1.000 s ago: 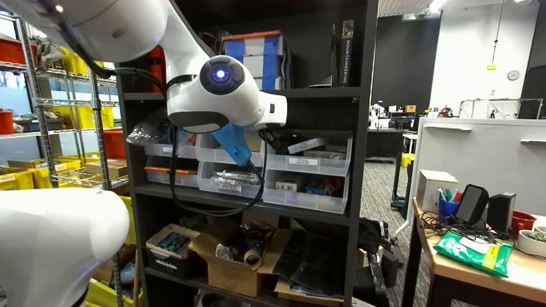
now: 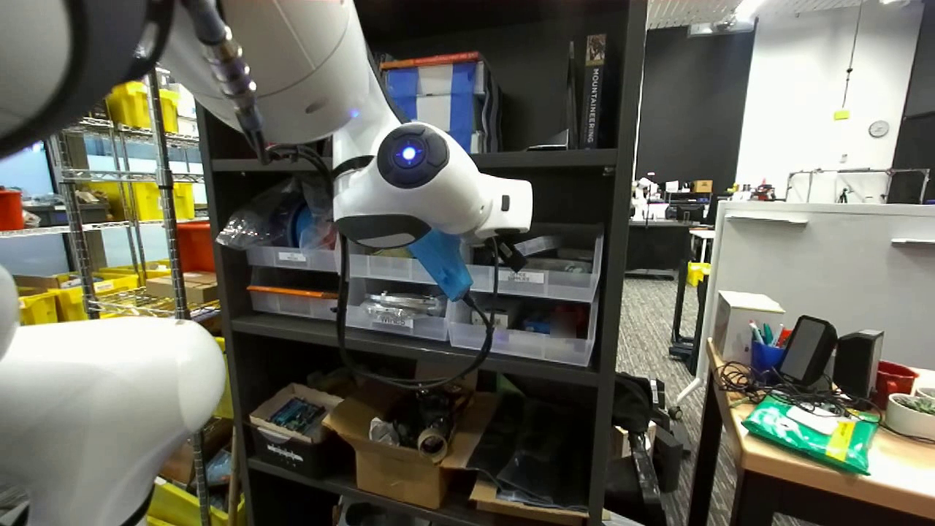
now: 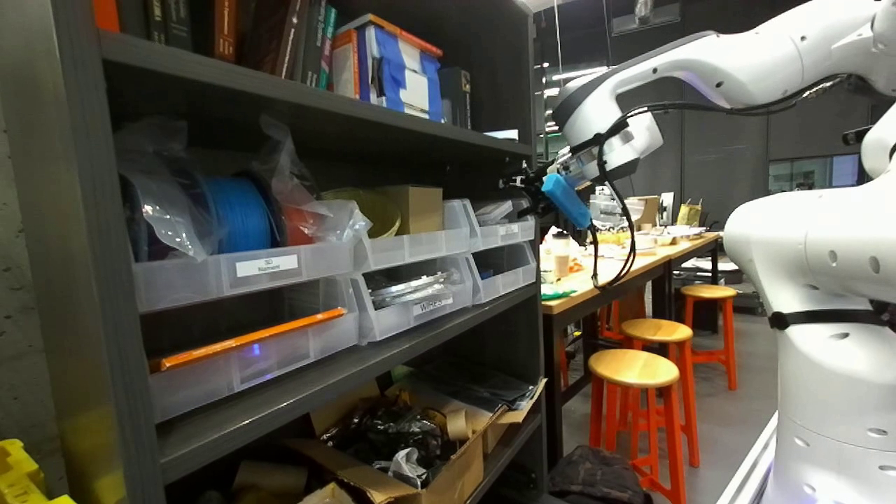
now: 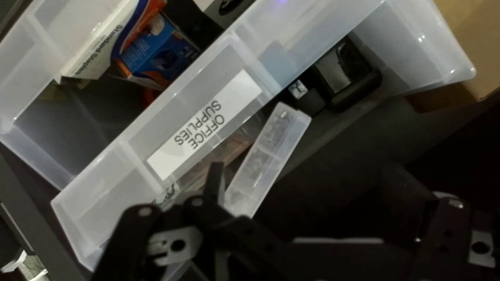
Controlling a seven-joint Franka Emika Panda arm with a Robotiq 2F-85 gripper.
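Note:
My gripper stands open in the wrist view, its black fingers (image 4: 452,224) wide apart with only dark space between them. Close to the left-hand finger, a clear slim compartment case (image 4: 267,161) sticks up out of the upper bin (image 4: 103,187) labelled "OFFICE SUPPLIES". Whether the finger touches the case cannot be told. In exterior view 1, the dark gripper is at the front of that bin, while exterior view 2 has it just beside the shelf's right-hand end.
Inside the office bin lies a black device (image 4: 344,70). A lower bin holds a staples box (image 4: 93,51) and a blue box (image 4: 157,54). Neighbouring bins include one of wires (image 3: 411,294). An upper shelf board (image 2: 552,159) runs above; the shelf's upright (image 2: 618,263) bounds the right side.
The arm has moved rightwards in exterior view 1, with the wrist slightly lower, bringing the gripper over the office-supplies bin's front. The grey-white case there is now partly covered.

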